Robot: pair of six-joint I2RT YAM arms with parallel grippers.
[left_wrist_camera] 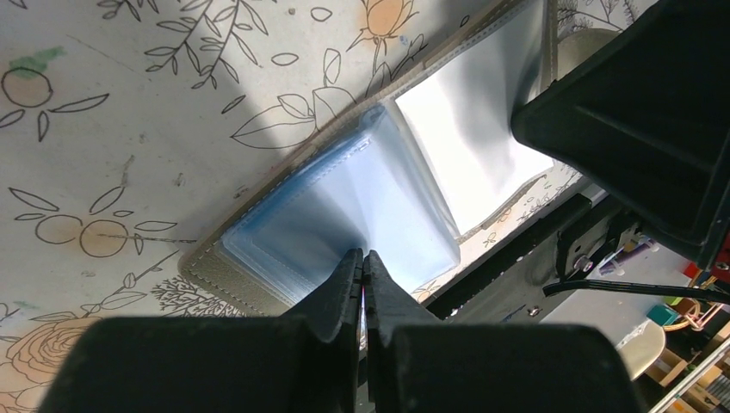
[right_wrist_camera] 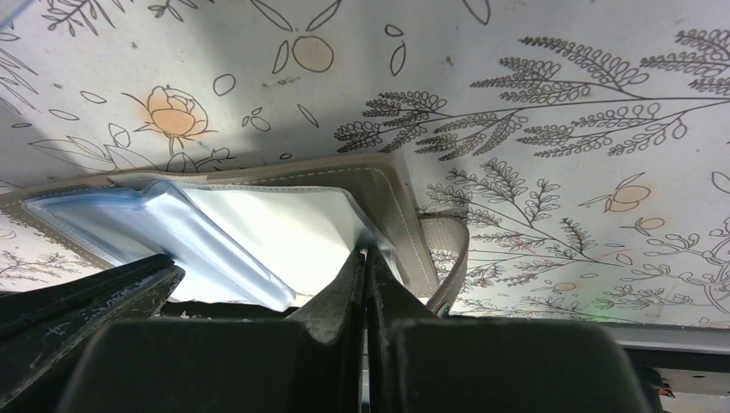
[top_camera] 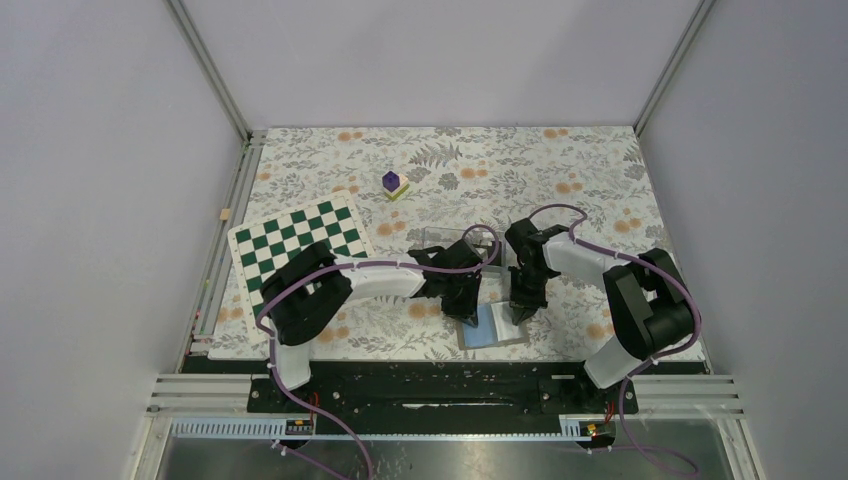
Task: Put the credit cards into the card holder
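Observation:
The card holder (top_camera: 493, 342) lies spread open near the table's front edge, with a blue-looking sleeve (left_wrist_camera: 340, 202) on its left part and a white-looking sleeve (right_wrist_camera: 275, 228) on its right. Over the blue sleeve, my left gripper is shut, its tips close to the sleeve's surface. My right gripper is shut with its tips at the right edge of the white sleeve. Whether thin sleeve film is caught in either one cannot be told. I cannot make out any loose credit card.
Behind the grippers stands a clear box (top_camera: 437, 236), partly covered by the left arm. A green-and-white checkered board (top_camera: 290, 240) lies to the left, and a small purple-and-white block (top_camera: 396, 184) farther back. The far right of the table is free.

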